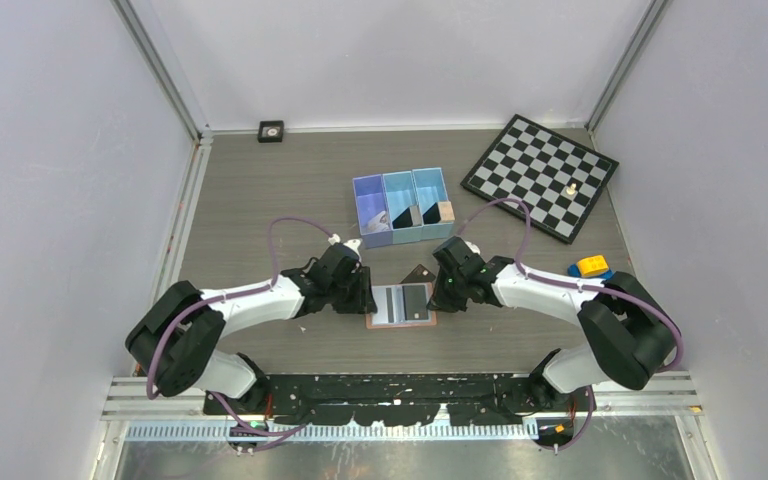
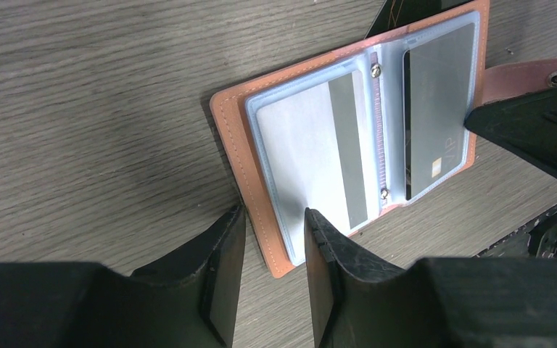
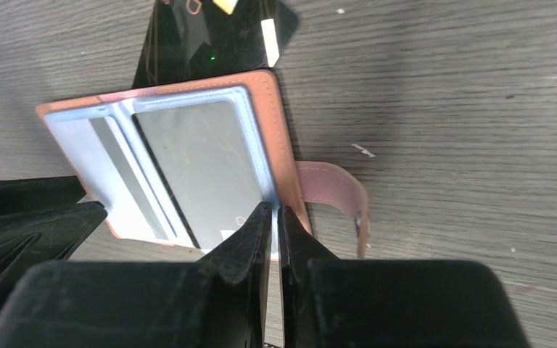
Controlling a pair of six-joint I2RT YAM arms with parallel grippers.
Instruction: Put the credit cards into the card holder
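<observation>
The open card holder lies flat between the grippers, tan backing, clear sleeves with a white card on the left and a grey card on the right. My left gripper is part open over the holder's left edge. My right gripper is shut on the right edge of the grey card's sleeve; exactly what is between its fingertips is hard to see. A dark card lies on the table just beyond the holder's back edge.
A three-compartment blue box with cards stands behind the holder. A chessboard lies back right, yellow and blue blocks at the right. The table's left back is clear apart from a small black object.
</observation>
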